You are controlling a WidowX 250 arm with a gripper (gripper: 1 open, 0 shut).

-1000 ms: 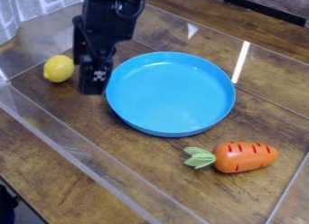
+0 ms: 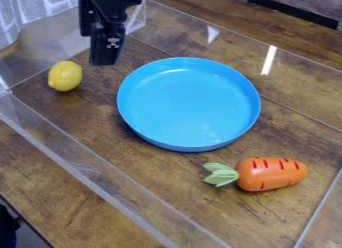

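Observation:
The black gripper (image 2: 107, 50) hangs at the top left of the camera view, above and to the right of a yellow lemon (image 2: 64, 76). Whether its fingers are apart or closed is hard to tell; nothing is visible held in them. A round blue plate (image 2: 189, 104) lies in the middle of the wooden table. An orange toy carrot (image 2: 270, 173) with pale green leaves lies at the lower right, apart from the plate.
Clear plastic walls border the workspace on the left and front left. The wooden table (image 2: 147, 202) is bare in front of the plate and behind it at the upper right.
The gripper has moved upward in the view, away from the area beside the plate's left rim. The lemon, plate and carrot have not moved.

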